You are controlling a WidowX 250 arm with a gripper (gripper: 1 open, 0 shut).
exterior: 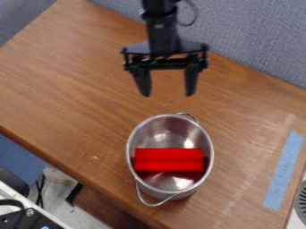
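Observation:
A silver pot (169, 186) with wire handles stands in the lower middle of the table, holding a red block (169, 159) lying crosswise inside it. The dark gripper (166, 82) hangs above and behind the pot, its two fingers wide apart with nothing seen between them.
The wooden table (66, 72) is clear on the left and around the gripper. A light blue strip (284, 170) lies at the right, near a partly visible round silver object at the right edge. Cables and dark equipment sit beyond the lower-left table edge.

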